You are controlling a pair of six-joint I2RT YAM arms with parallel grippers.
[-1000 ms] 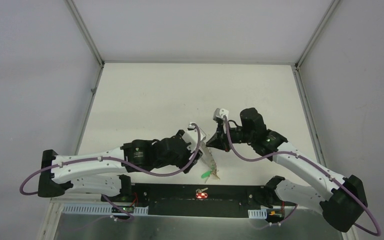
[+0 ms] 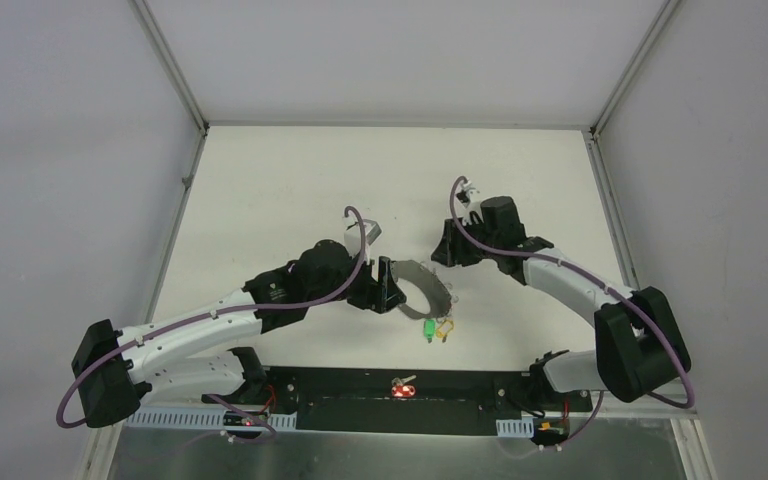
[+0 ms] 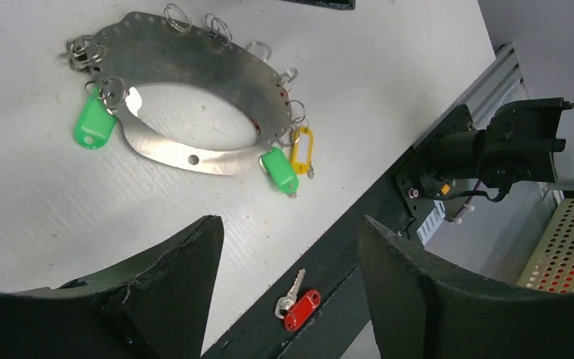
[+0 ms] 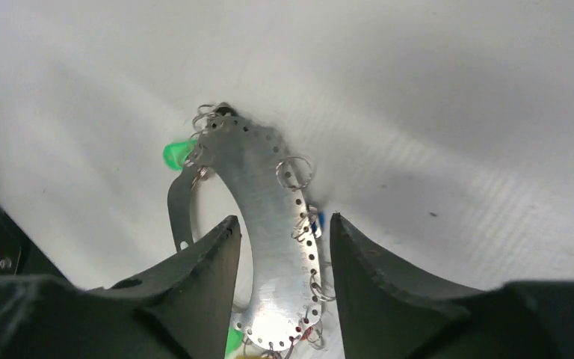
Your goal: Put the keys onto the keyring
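Observation:
The metal keyring plate (image 3: 202,67) lies flat on the white table, rings along its holed edge, with green tags (image 3: 279,170) and a yellow tag (image 3: 303,149) attached. My left gripper (image 2: 390,284) is open above it, slightly left in the top view, nothing between its fingers. My right gripper (image 2: 444,246) is open above and behind the plate, also empty. In the left wrist view a key (image 3: 290,295) with a red tag (image 3: 303,309) lies on the dark front edge.
White table (image 2: 280,190) is clear at the back and left. A dark rail runs along the front, with side walls beyond the table edges.
The plate, earlier held upright between my grippers, now lies flat. My right gripper has moved away toward the back; my left has pulled back and up from its earlier position.

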